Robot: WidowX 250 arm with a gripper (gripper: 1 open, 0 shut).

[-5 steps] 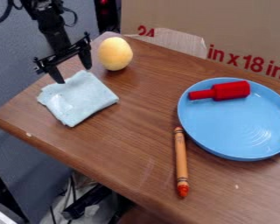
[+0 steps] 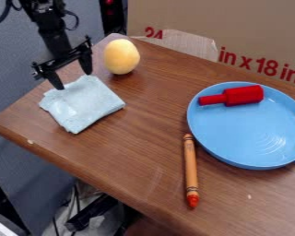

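My black gripper (image 2: 66, 70) hangs above the back-left edge of a light blue folded cloth (image 2: 81, 104), which lies flat near the table's left side; whether its fingers are open is hard to make out. A yellow egg-shaped object (image 2: 121, 56) sits behind the cloth. A red roller-like object (image 2: 232, 96) rests on a blue plate (image 2: 246, 134) at the right, and an orange crayon-like stick (image 2: 191, 170) lies left of the plate.
A cardboard box (image 2: 218, 32) stands along the back. The wooden table (image 2: 125, 157) is clear in its middle and front-left, with its edge dropping away at left.
My gripper is now slightly left of where it was about a second ago. The objects on the table have not visibly moved.
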